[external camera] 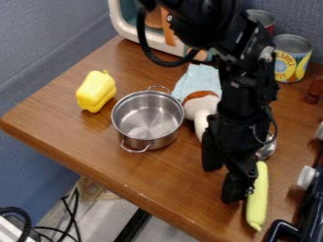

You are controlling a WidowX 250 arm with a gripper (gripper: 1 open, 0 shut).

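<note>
My black gripper [237,168] is low over the right half of the wooden table, at the upper end of a pale yellow-green corn-like object [258,198], which now points toward the front edge. Whether the fingers are closed on it is hard to tell. A steel pot [147,119] with two handles sits mid-table. A yellow pepper [96,90] lies to its left. A white mushroom-like object [198,106] with a brown part is partly hidden behind my arm, as is a metal spoon [267,146].
A pale blue cloth [195,79] lies at the back. Cans [292,59] and a small red bottle [314,92] stand at back right. A black stove-like item [297,223] lines the right edge. The left-front table is clear.
</note>
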